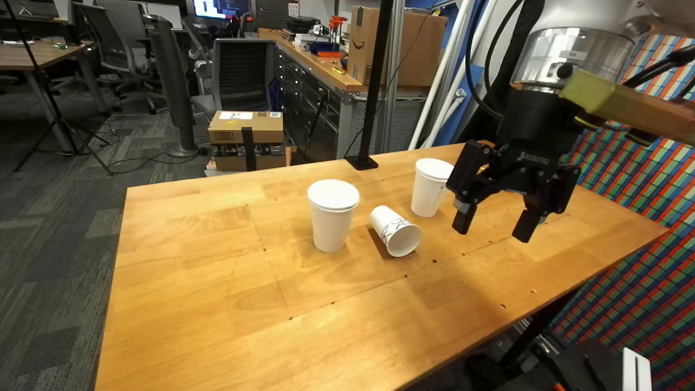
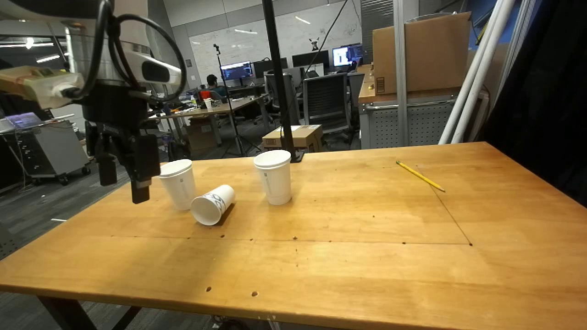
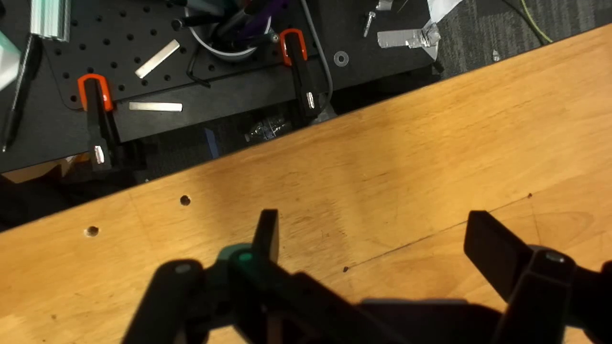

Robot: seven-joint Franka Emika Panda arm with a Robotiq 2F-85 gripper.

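Note:
Two white paper cups with lids stand upright on the wooden table: one lidded cup [image 1: 332,218] nearer the table's middle, and another lidded cup [image 1: 430,189] farther back. Between them a smaller white cup [image 1: 395,231] with a dark line pattern lies on its side, its open mouth toward the front edge. In the second exterior view this lying cup [image 2: 213,205] is also between the two upright ones. My gripper [image 1: 492,231] hangs above the table, open and pointing down, apart from every cup. Only bare wood shows between its fingers in the wrist view; no cup appears there.
A yellow pencil [image 2: 420,176] lies on the table, well away from the cups. A black post [image 1: 362,162] stands at the back edge. Beyond the front edge sits a dark cart [image 3: 246,86] with clamps and small tools. Much of the table [image 1: 215,306] is clear.

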